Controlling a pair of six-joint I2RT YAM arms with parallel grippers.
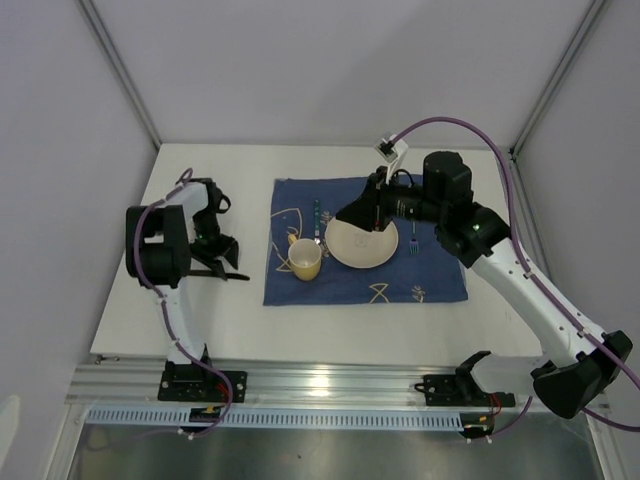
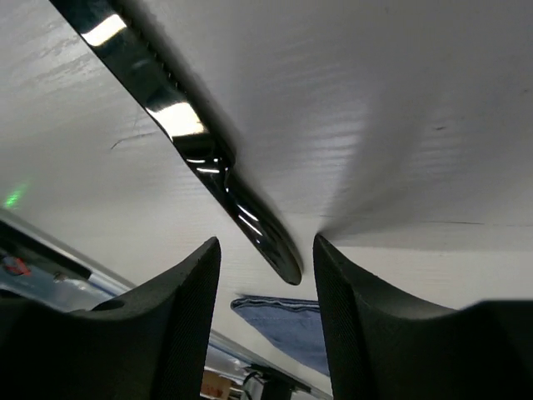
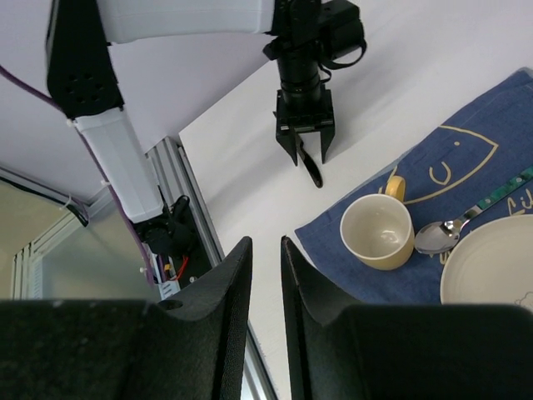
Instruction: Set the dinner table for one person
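Observation:
A dark knife (image 2: 191,150) lies on the white table at the left, outside the mat. My left gripper is low over it, open, fingertips on either side of the handle's end. On the blue mat (image 1: 300,292) are a cream plate (image 1: 362,242), a yellow mug (image 1: 305,260) with a spoon (image 3: 437,237) beside it, and a fork (image 1: 414,243) right of the plate. My right gripper hangs above the mat near the plate, its fingers a little apart, with nothing seen between them.
The table (image 1: 240,330) is clear around the mat's front and right. Walls and metal rails border it. The right arm reaches over the right part of the mat.

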